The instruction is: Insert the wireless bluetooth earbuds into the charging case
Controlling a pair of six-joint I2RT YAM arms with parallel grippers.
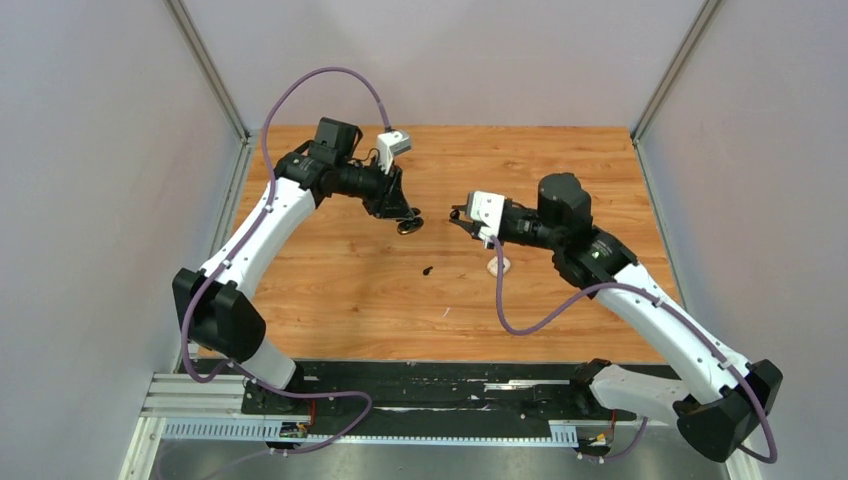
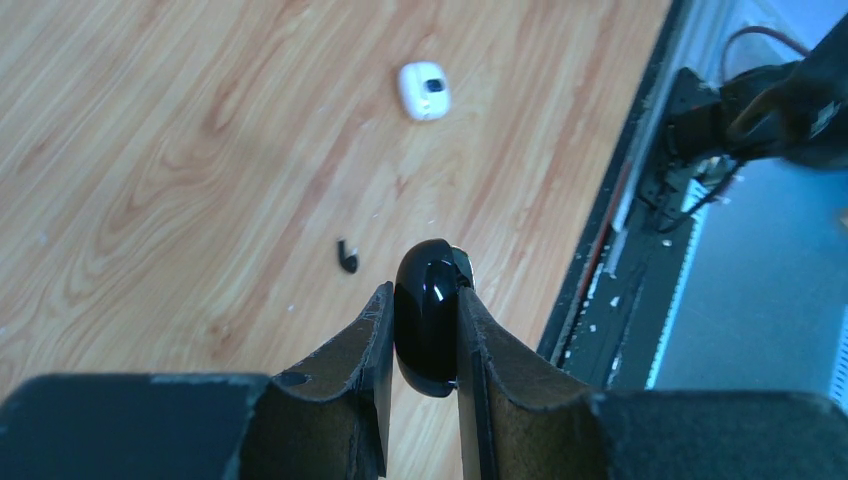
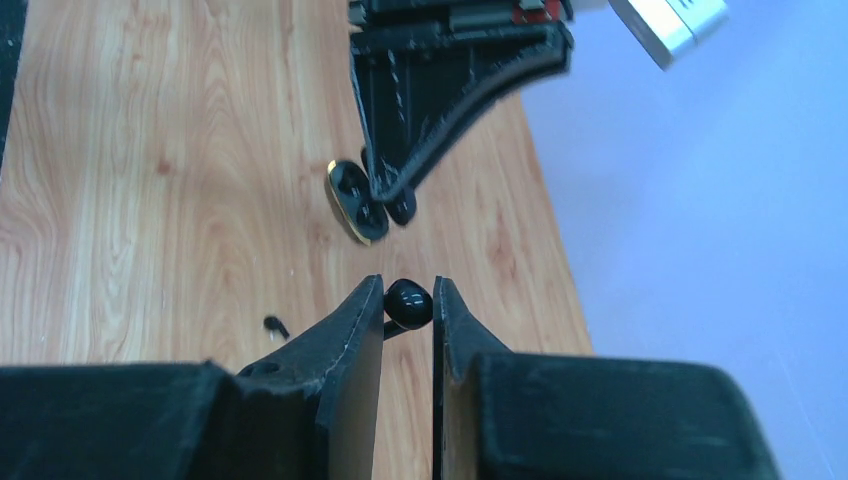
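Note:
A dark, glossy charging case [image 1: 410,225] with open lid is held by my left gripper [image 1: 405,213]; in the left wrist view its black shell [image 2: 425,310] fills the space between the fingertips, and the right wrist view shows its gold-rimmed interior [image 3: 352,195]. My right gripper [image 1: 458,215] faces it from a short gap to the right, shut on a small glossy black earbud [image 3: 408,302]. A small black piece [image 2: 347,257], apparently the other earbud, lies on the wooden table between and below the grippers.
A small white object [image 2: 424,92] lies on the table [image 1: 340,300] beside the right arm. The rest of the tabletop is mostly clear, with walls at both sides and the back.

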